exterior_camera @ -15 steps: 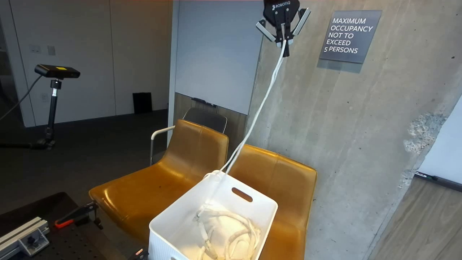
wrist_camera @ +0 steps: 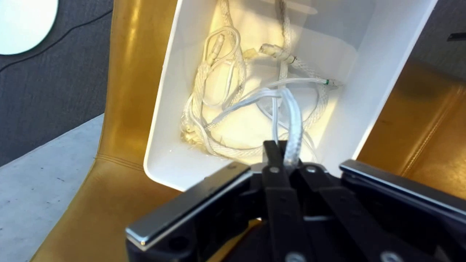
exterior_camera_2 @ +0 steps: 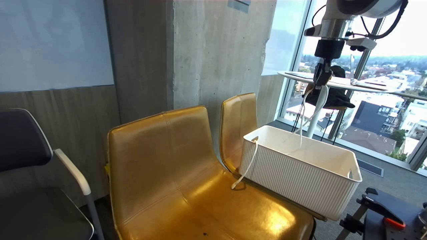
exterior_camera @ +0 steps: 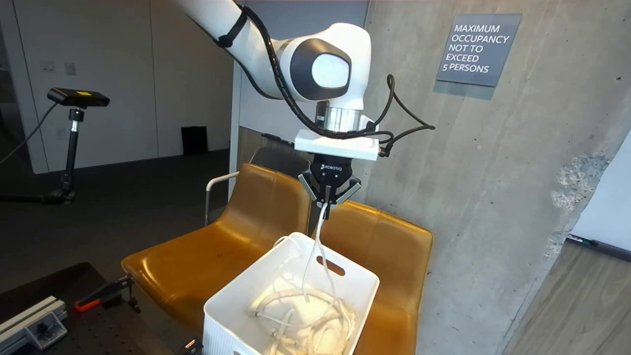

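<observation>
My gripper [exterior_camera: 326, 207] points straight down above a white bin, shut on a white cable [exterior_camera: 320, 224]. In the wrist view the held cable [wrist_camera: 293, 120] hangs down from between the dark fingers into the bin. Both of its hanging strands drop into the white bin [exterior_camera: 241, 284], where more pale cables [wrist_camera: 229, 150] lie in loose coils on the floor. One cable end [exterior_camera_2: 250, 164] hangs outside the bin over its rim, reaching the chair seat in exterior view 2.
The bin sits across two tan leather chairs [exterior_camera_2: 160, 160], with a concrete wall [exterior_camera: 485, 177] behind. A dark table with a clamp [exterior_camera: 103, 294] stands at the front left in exterior view 1. Around the gripper the air is free.
My gripper has come down and to the left in exterior view 1, still holding the cable. The long taut strands have slackened, and more cable now lies in the bin.
</observation>
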